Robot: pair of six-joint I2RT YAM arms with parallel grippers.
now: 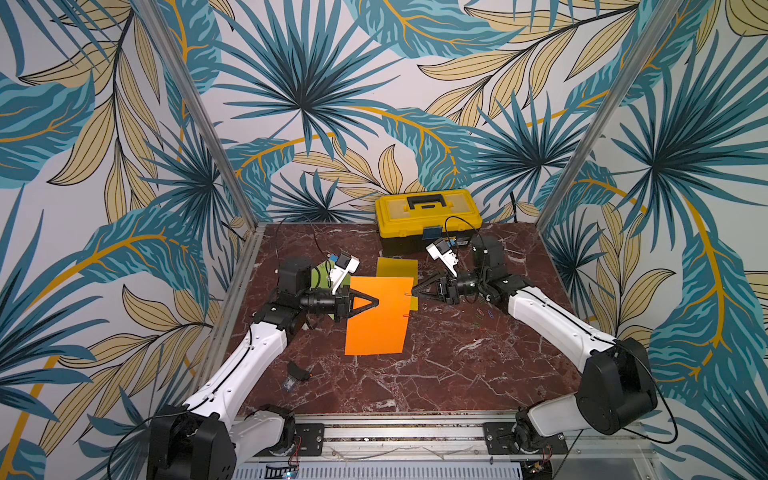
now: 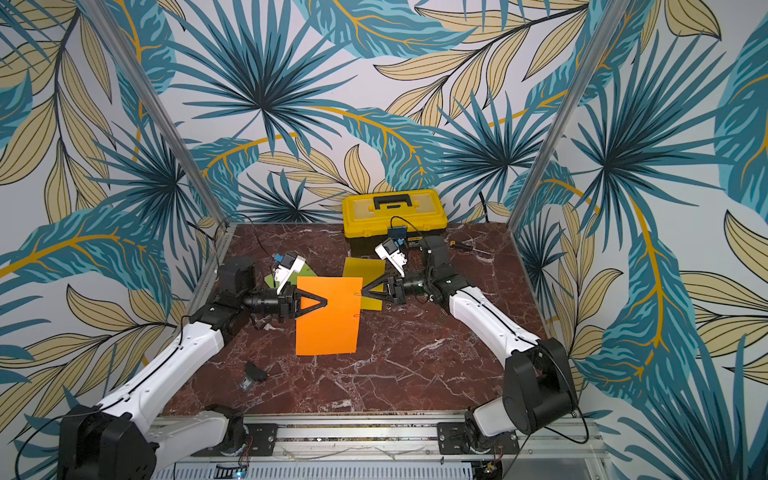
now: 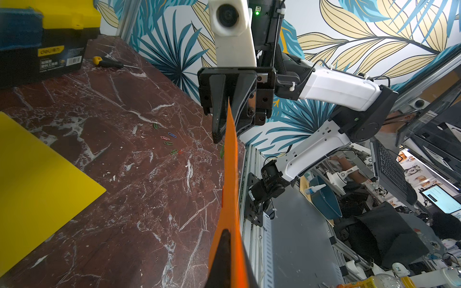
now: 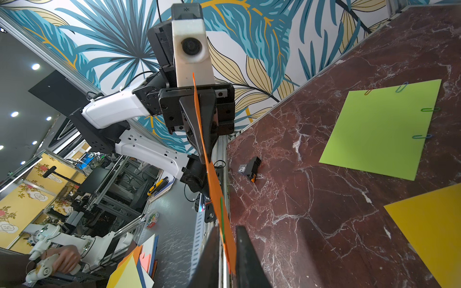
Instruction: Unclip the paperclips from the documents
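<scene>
My left gripper (image 1: 373, 302) is shut on an orange sheet (image 1: 376, 332), held upright above the table. Paperclips (image 1: 406, 315) sit on its right edge. My right gripper (image 2: 365, 290) is at that edge beside the upper clip; in the right wrist view its fingers are blurred on either side of the sheet, apparently part open. A green sheet (image 4: 379, 129) with several paperclips on its edges lies on the table, as does a yellow sheet (image 3: 43, 192). Several loose paperclips (image 3: 168, 143) lie on the marble table.
A yellow-lidded toolbox (image 1: 424, 212) stands at the back, with a screwdriver (image 3: 110, 62) beside it. A small dark object (image 1: 297, 372) lies at the front left. The front middle and right of the table are mostly clear.
</scene>
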